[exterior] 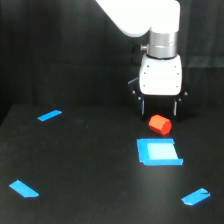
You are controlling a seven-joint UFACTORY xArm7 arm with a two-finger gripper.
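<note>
A small red block rests on the dark table, just behind a white square patch edged with blue tape. Over the block hangs my white gripper, pointing down, its dark fingers spread wide apart. It stands open, and nothing shows between the fingers. The block's top is below and roughly centred between the fingertips, though the dark background makes their exact height hard to tell.
Blue tape strips lie at the back left, the front left and the front right. The table between them is clear. A dark curtain hangs behind.
</note>
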